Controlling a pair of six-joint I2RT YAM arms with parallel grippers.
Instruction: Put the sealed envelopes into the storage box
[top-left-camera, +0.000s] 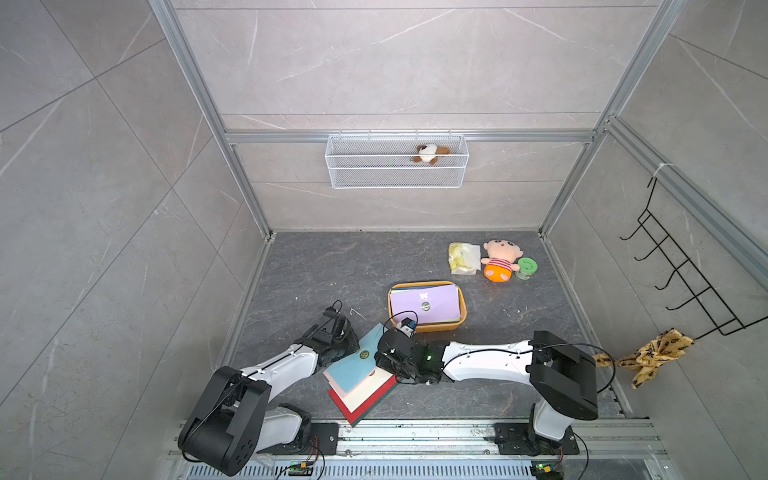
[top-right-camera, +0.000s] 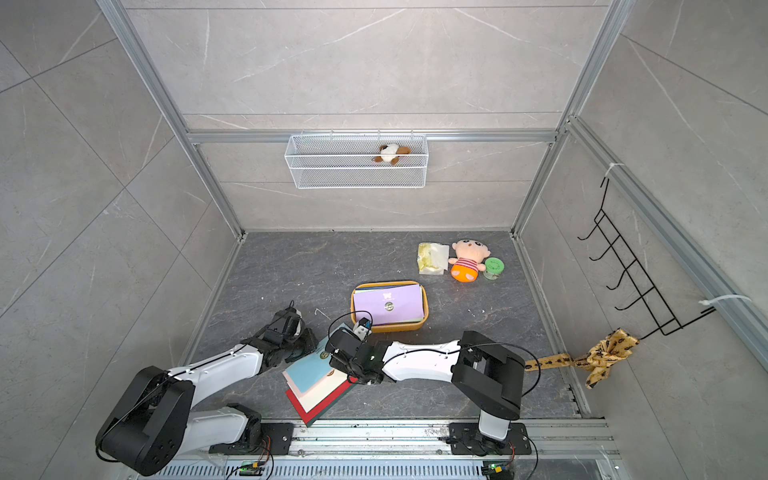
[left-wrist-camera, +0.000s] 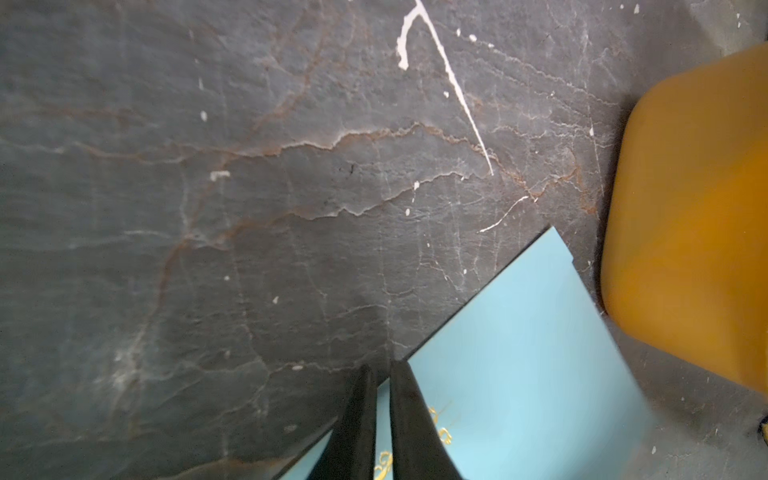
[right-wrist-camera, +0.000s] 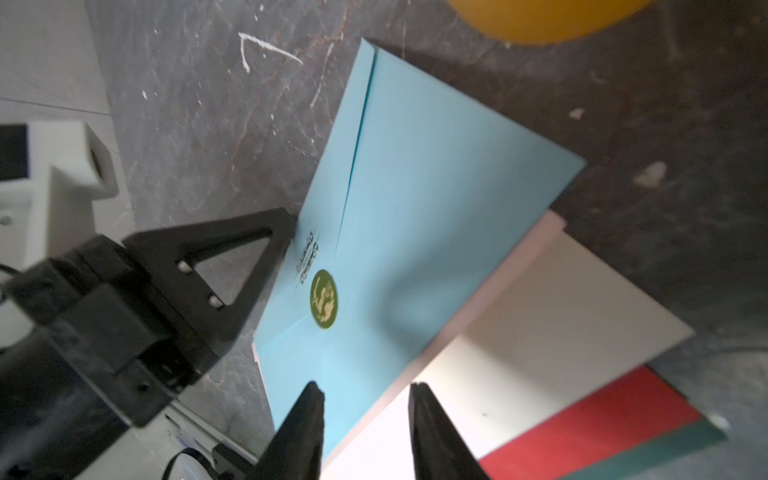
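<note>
A light blue envelope with a round gold seal tops a fanned stack. Beneath it show a pink edge, a cream envelope, a red one and a dark green one. My left gripper is shut on the blue envelope's long left edge, its fingers close together. Over the blue and pink edges on the other side, my right gripper is open with a clear gap between its fingertips. The orange storage box stands beyond the stack, holding a sealed purple envelope.
Along the back right lie a yellow-white packet, a plush doll and a green-lidded jar. A black hook rack with a patterned cloth hangs at right. The counter's back left is clear.
</note>
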